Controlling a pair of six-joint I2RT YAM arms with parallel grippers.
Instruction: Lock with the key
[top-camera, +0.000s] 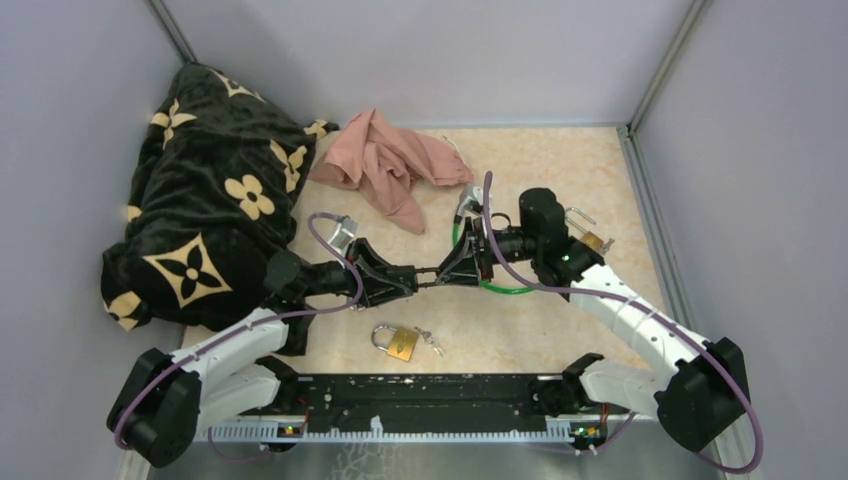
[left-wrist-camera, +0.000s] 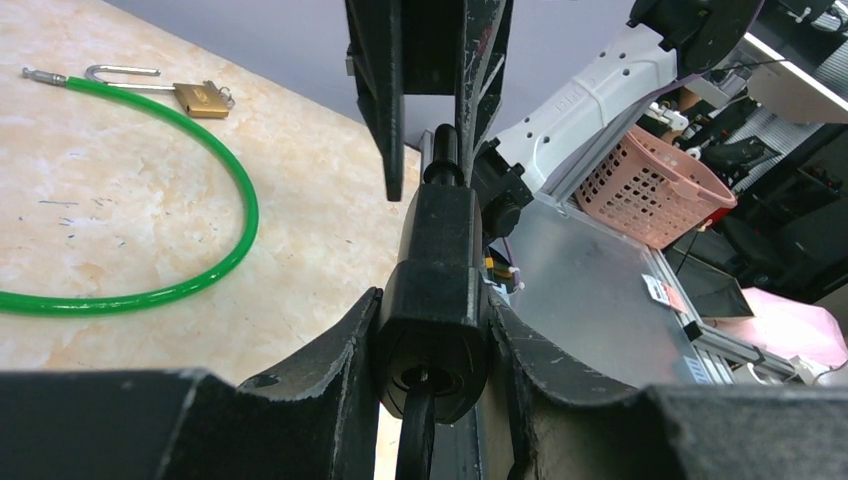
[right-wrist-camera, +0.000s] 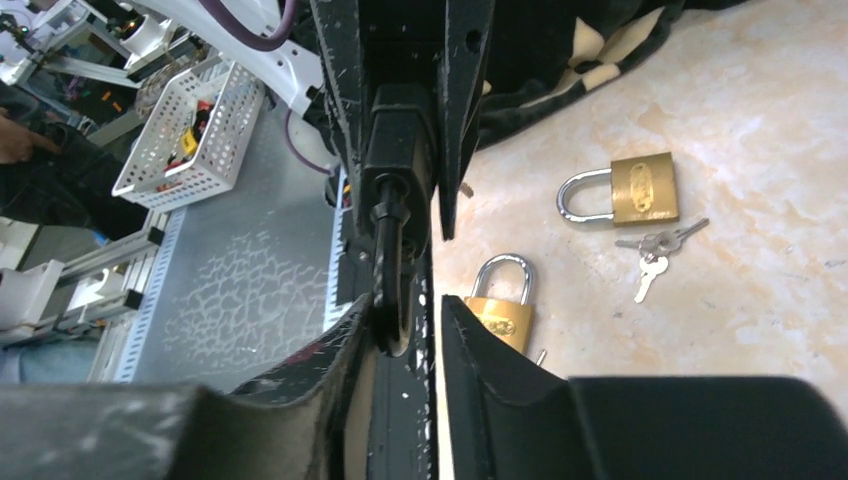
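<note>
My left gripper (top-camera: 408, 282) is shut on a black object (left-wrist-camera: 430, 280), probably a lock body with a shackle, pointing at the right gripper. My right gripper (top-camera: 448, 268) faces it at mid-table, part open, its fingers around the object's far end in the left wrist view; whether they touch it is unclear. A brass padlock (top-camera: 402, 343) with keys (top-camera: 431, 340) lies at the front; another padlock (top-camera: 590, 241) with keys lies at the right. In the right wrist view padlocks (right-wrist-camera: 645, 188) and keys (right-wrist-camera: 652, 267) lie on the table.
A green cable lock (left-wrist-camera: 240, 200) curves over the table. A pink cloth (top-camera: 385, 165) lies at the back, a dark patterned cushion (top-camera: 200, 200) at the left. The front middle right of the table (top-camera: 520, 330) is clear.
</note>
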